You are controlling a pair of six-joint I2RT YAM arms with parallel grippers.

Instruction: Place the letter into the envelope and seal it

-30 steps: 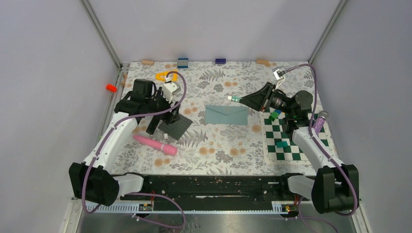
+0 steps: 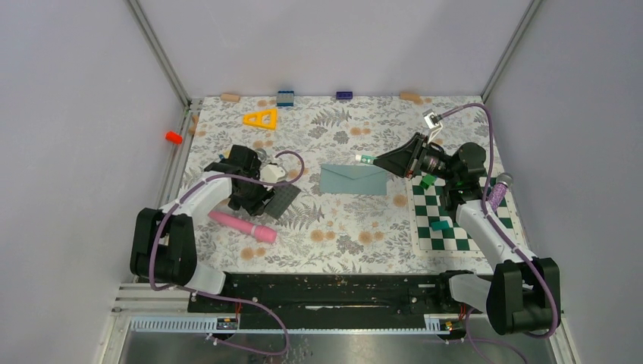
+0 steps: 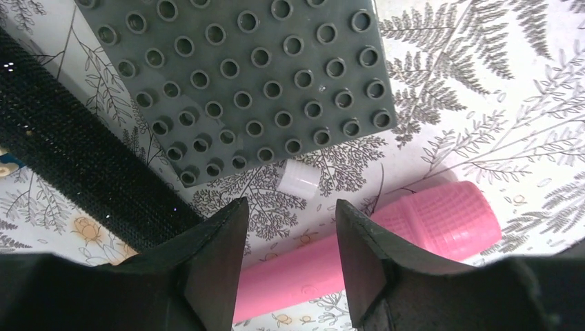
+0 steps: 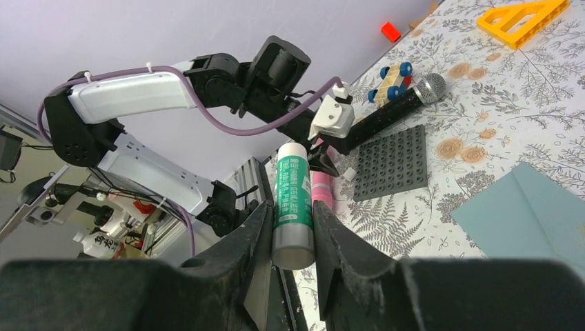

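The blue-grey envelope lies on the patterned tabletop with its flap folded down. Held above the table, to the right of the envelope, my right gripper is shut on a green and white glue stick, whose cap is off. In the left wrist view, a small white cap rests on the table against the edge of a grey studded plate. My left gripper is part open over that cap, its fingers apart with nothing between them touching. No letter can be made out.
A pink marker-like tube lies just beside the cap, under the left fingers. The studded plate and a black microphone crowd that area. On the right sits a checkered board. The table's front middle is clear.
My left arm has come down and toward the table's front, from over the studded plate to over the white cap. The right arm has barely moved.
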